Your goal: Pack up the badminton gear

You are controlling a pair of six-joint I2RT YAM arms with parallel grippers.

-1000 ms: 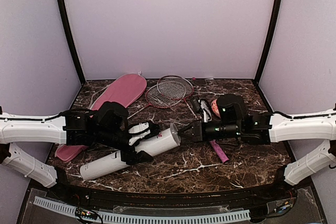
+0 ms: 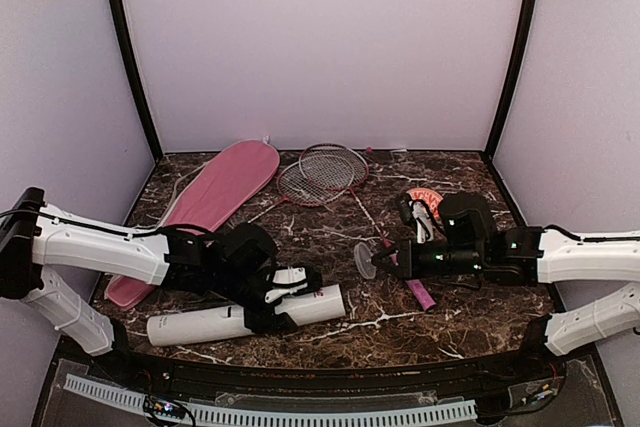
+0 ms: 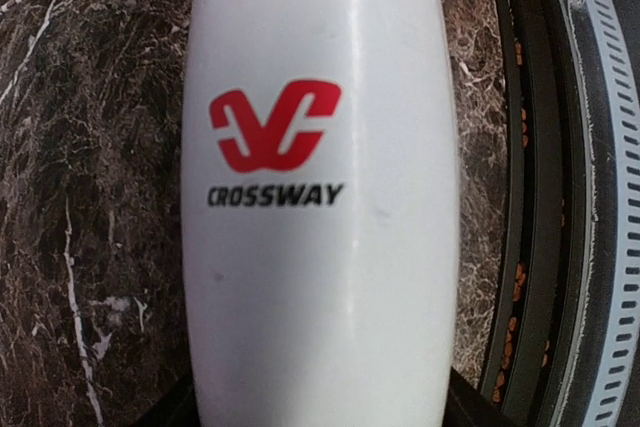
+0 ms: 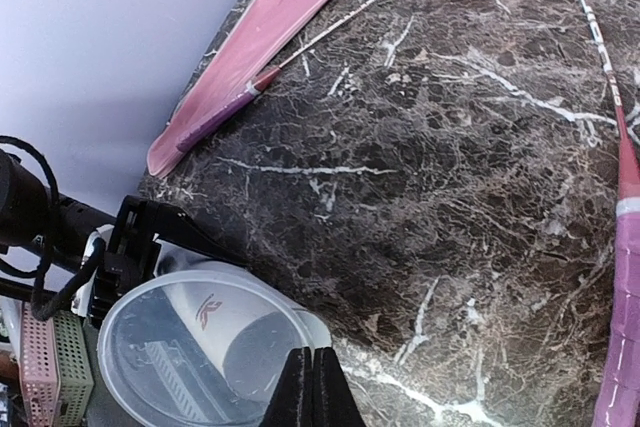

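Note:
A white shuttlecock tube [image 2: 190,327] with a red CROSSWAY logo [image 3: 275,137] lies along the table's front left. Over its middle stands my left gripper [image 2: 283,309], its dark fingers [image 3: 172,409] spread to either side of the tube. To the right of the tube's end, a clear round cap [image 2: 364,261] hangs in the air, its rim pinched by my right gripper [image 2: 382,259]. Two crossed rackets [image 2: 323,175] with pink-purple grips lie at the back middle. A long pink racket bag [image 2: 225,182] rests at the back left, partly behind my left arm.
A round orange-red item [image 2: 425,199] sits at the right, partly covered by my right arm. One racket's purple handle [image 2: 420,294] extends under that arm. Bare marble tabletop [image 2: 450,332] shows at front right.
The cap came off the tube's end and moved right with my right gripper. The tube was tilted with its right end raised; it has come down nearly flat, my left gripper lowering with it.

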